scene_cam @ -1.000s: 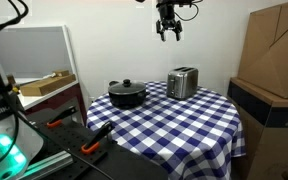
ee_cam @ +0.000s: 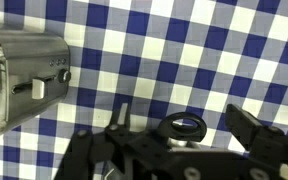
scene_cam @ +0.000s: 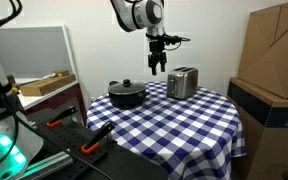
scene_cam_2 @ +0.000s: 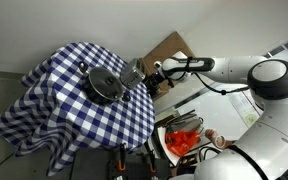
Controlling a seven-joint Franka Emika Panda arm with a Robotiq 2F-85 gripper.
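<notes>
My gripper (scene_cam: 158, 69) hangs open in the air above the table, between the pot and the toaster in exterior view 1, with nothing between its fingers. A black pot (scene_cam: 127, 94) with a lid stands on the left of the checkered cloth. To its right is a silver toaster (scene_cam: 182, 84). From the wrist, the toaster (ee_cam: 24, 80) shows at the left edge, its lever side facing the middle. Below, the pot's black loop handle (ee_cam: 183, 126) lies between my fingers in the picture, though well beneath them; most of the pot is hidden by the gripper.
A blue-and-white checkered cloth (scene_cam: 174, 125) covers the table, with wide clear room in front of the toaster. Cardboard boxes (scene_cam: 266, 115) stand to the right. A white cabinet with a wooden tray (scene_cam: 46, 82) is at the left.
In exterior view 1 my gripper has come down and a little left, from high above the toaster to a lower spot between toaster and pot. Pot and toaster have not moved.
</notes>
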